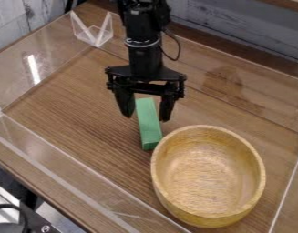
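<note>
A green block [149, 126] lies on the wooden table, just left of a large pale yellow bowl [207, 177]. The black gripper [146, 107] hangs over the upper end of the block, its fingers spread apart to either side of it, the right one reaching lower toward the table. I cannot tell whether either finger touches the block.
The wooden table [66, 136] is clear to the left and to the right rear. Transparent edges border it at the left, and a black cable lies at the lower left corner.
</note>
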